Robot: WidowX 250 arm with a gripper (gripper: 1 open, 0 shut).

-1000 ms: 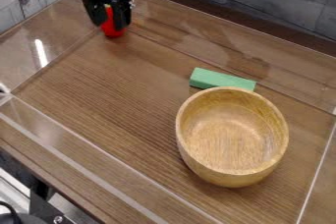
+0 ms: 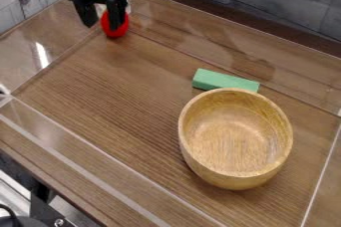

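Observation:
My gripper (image 2: 99,14) is at the top left of the camera view, a dark shape with its fingers pointing down. Just to its right, and partly behind it, is a red object (image 2: 116,28) on the wooden table (image 2: 107,121). Whether the fingers are open or shut is too small and dark to tell.
A wooden bowl (image 2: 234,136) takes up the lower right. A green block (image 2: 225,81) lies just behind it. The left and centre of the table are clear, and a grey surface runs along the back right edge.
My gripper has shifted left, off the middle of the red object, which now shows more to its right and is in the same place as before.

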